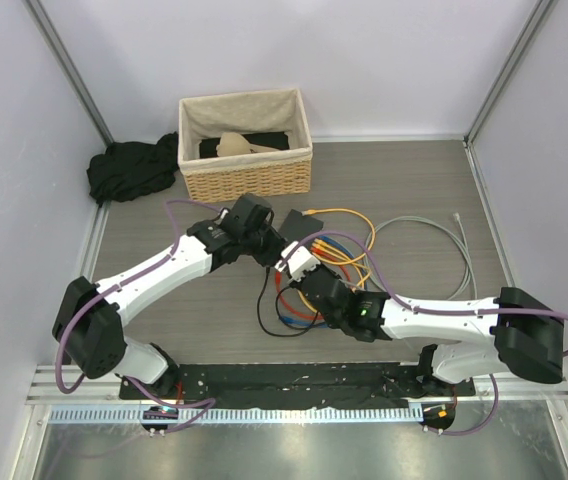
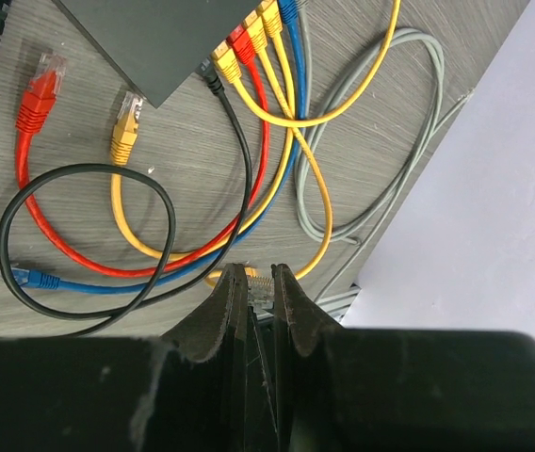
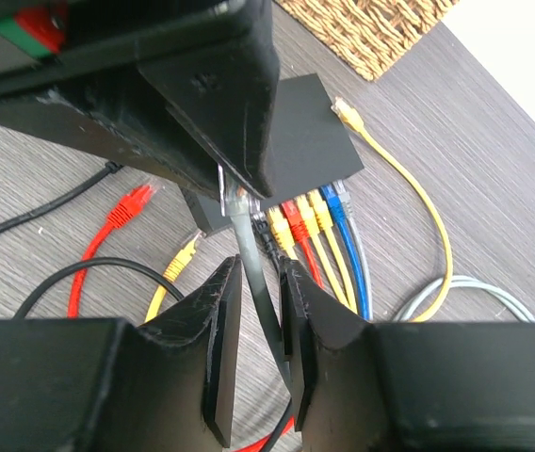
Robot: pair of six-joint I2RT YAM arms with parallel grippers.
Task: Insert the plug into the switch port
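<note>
Both grippers meet above the black switch (image 2: 145,33), whose edge holds a row of yellow, red, blue, grey and black plugs. My left gripper is shut on a clear-tipped plug (image 3: 237,198), its tip showing between the fingers. My right gripper is slightly open around the grey cable (image 3: 253,264) of that plug, a little below it; the cable runs down between its fingers. The switch is partly hidden behind my left gripper in the right wrist view.
Loose red (image 2: 32,113), yellow (image 2: 122,141) and blue (image 2: 37,279) cable ends lie around the switch. A wicker basket (image 1: 249,180) and black cloth (image 1: 134,170) are at the back; grey cable (image 1: 454,240) lies at right.
</note>
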